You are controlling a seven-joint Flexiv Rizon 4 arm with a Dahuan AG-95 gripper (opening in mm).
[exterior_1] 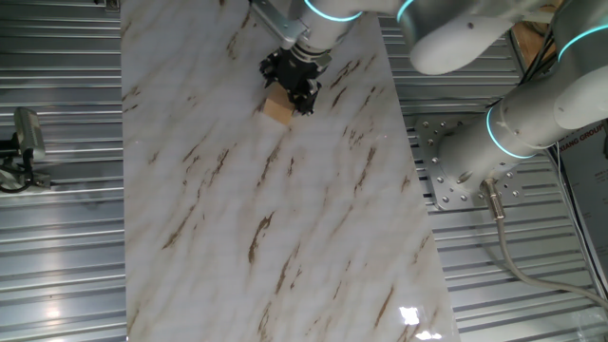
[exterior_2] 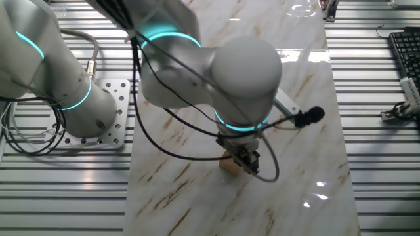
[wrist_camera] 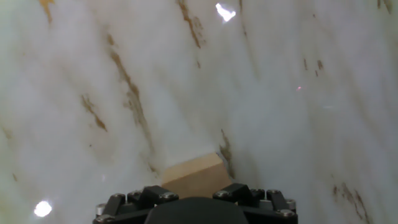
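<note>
A small tan wooden block [exterior_1: 278, 105] rests on the marble-patterned tabletop, toward the far end in exterior view 1. My gripper [exterior_1: 289, 88] is right over it, pointing down, and its black fingers hide part of the block. In exterior view 2 only a piece of the block [exterior_2: 230, 165] shows beside the gripper [exterior_2: 243, 159]. The wrist view has the block [wrist_camera: 196, 175] at the bottom middle, its near part hidden behind the black gripper. Parts of the fingers stand apart in that view, but whether the pads touch the block is hidden.
The marble tabletop [exterior_1: 247, 228] is otherwise clear, with wide free room. Ribbed metal surface [exterior_1: 66, 256] runs along both sides. A camera-like device [exterior_1: 27, 138] stands off to the left, and my arm's base plate [exterior_1: 446, 180] is at the right.
</note>
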